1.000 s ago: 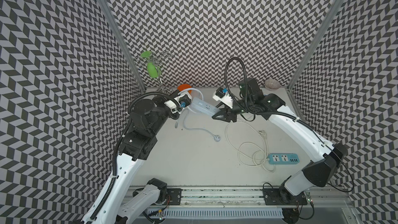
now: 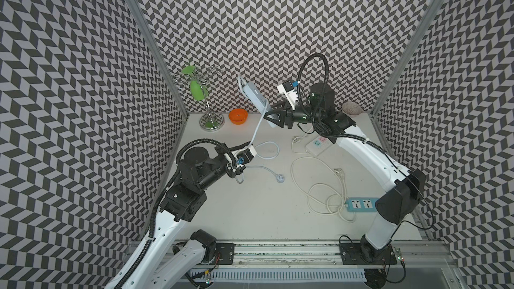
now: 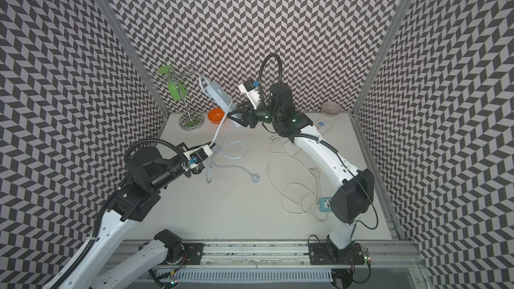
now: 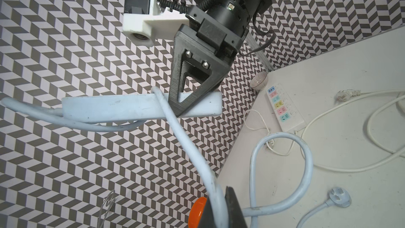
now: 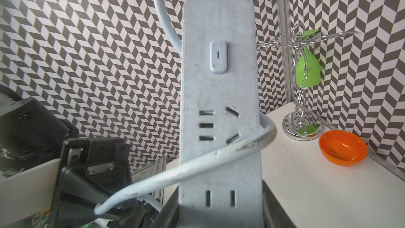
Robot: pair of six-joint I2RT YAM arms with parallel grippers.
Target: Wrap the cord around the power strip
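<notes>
My right gripper [image 2: 273, 116] is shut on the lower end of a light blue power strip [image 5: 219, 88], holding it tilted above the back of the table. From the strip's upper end the cord [image 5: 162, 12] bends back behind it. One stretch of cord [image 4: 189, 147] crosses the strip's socket face and runs taut down to my left gripper, which is shut on it, lower and to the left. Past that grip the cord makes a loop above the table and trails to its plug [image 2: 280, 178], lying on the tabletop.
An orange bowl [image 2: 238, 116] and a chrome stand with green cups [image 2: 212, 121] are at the back left. To the right lie a white power strip [image 4: 284, 107], a teal strip [image 2: 361, 204] with a coiled white cord, and a pale bowl [image 2: 351, 108]. Front-centre table is clear.
The right gripper has raised the strip and tilted it more steeply. My left gripper has come down and to the right, drawing the cord straight across the strip's face.
</notes>
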